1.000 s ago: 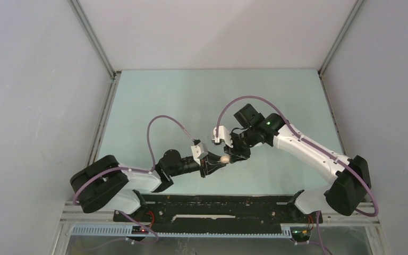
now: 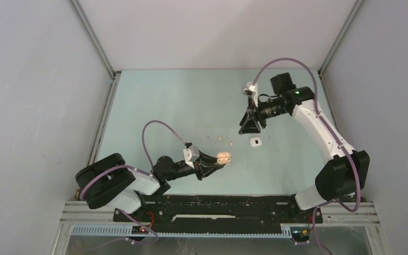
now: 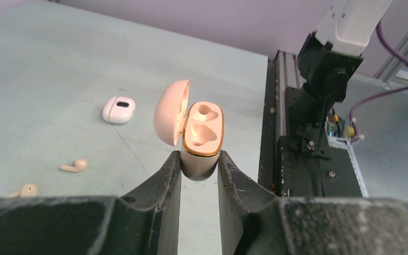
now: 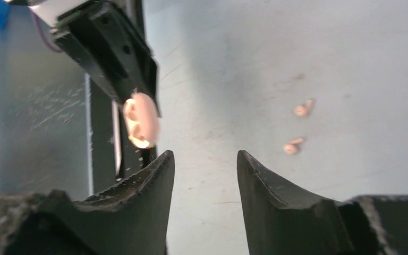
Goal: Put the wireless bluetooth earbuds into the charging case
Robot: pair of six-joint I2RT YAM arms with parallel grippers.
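A pink charging case (image 3: 202, 141) is held upright by my left gripper, shut on its lower body. Its lid (image 3: 171, 112) is swung open, and both earbud slots face up and look empty. On the table lie two pink earbuds, one nearer the case (image 3: 74, 166) and the other (image 3: 26, 190) at the left edge of the left wrist view. In the right wrist view the same earbuds (image 4: 293, 146) lie right of centre. My right gripper is open with nothing between its fingers, up and to the right of the case in the top view.
A small white case (image 2: 255, 142) with a dark spot lies shut on the table, just below the right gripper in the top view. The far and left parts of the pale table (image 2: 164, 95) are clear. The dark front rail (image 2: 223, 207) edges the table.
The right gripper has left the pink case, moving up and to the right in the top view. The case's lid was shut and now stands open. The left arm has shifted only slightly.
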